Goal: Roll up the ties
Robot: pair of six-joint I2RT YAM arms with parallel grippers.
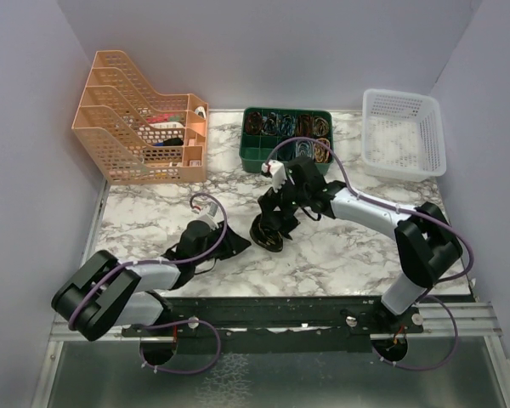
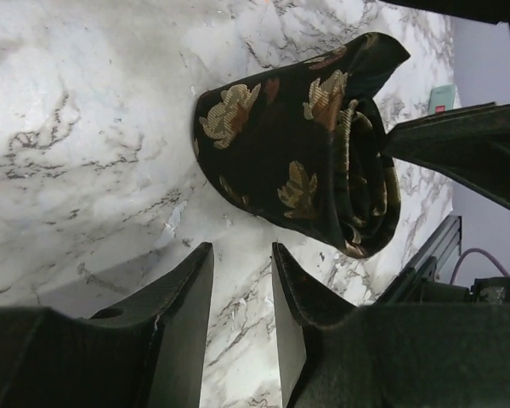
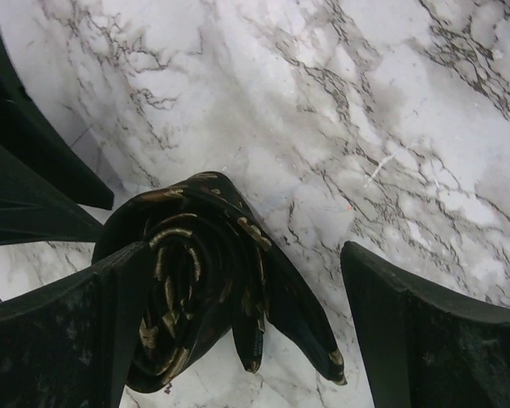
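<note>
A dark patterned tie (image 1: 266, 237) lies rolled up on the marble table at centre, its spiral end showing and loose tails sticking out. My left gripper (image 1: 236, 241) sits just beside the roll, fingers a little apart with only table between them. My right gripper (image 1: 279, 217) is open over the roll, which lies partly between its fingers in the right wrist view; contact cannot be told.
A green divided box (image 1: 268, 157) of rolled ties stands at the back, a beige organiser (image 1: 110, 119) back left, a white basket (image 1: 404, 136) back right. The table at left is clear; a small pale green object is at right.
</note>
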